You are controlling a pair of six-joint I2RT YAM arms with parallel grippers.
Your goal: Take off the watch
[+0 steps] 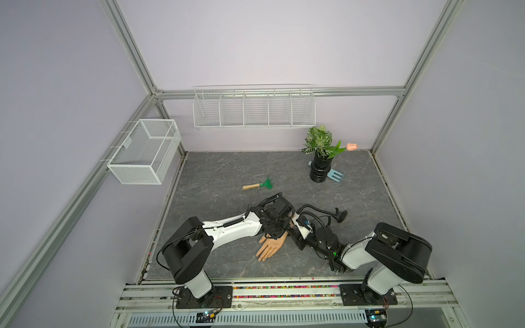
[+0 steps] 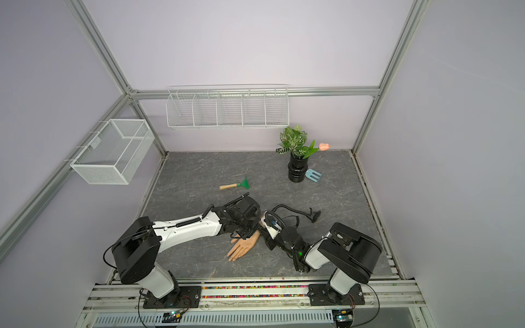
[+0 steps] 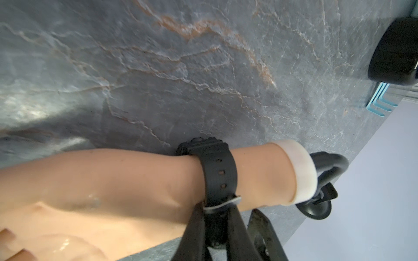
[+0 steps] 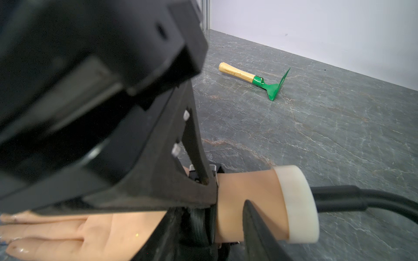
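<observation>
A prosthetic hand with forearm [image 1: 271,246] lies on the table, a black watch [image 3: 219,169] round its wrist. In the left wrist view my left gripper is shut on the watch strap, just below its loop. My right gripper is right beside the strap from the other side, its fingers part apart, one by the strap and one by the skin; whether anything is between them is unclear, as the left gripper blocks much of that view.
A green hand rake [image 4: 273,89] with wooden handle lies behind. At the back right stand a black plant pot [image 1: 318,172] and a blue fork [image 1: 334,175]. A black stand [image 3: 315,208] adjoins the arm. Wire baskets [image 2: 112,158] hang on the walls.
</observation>
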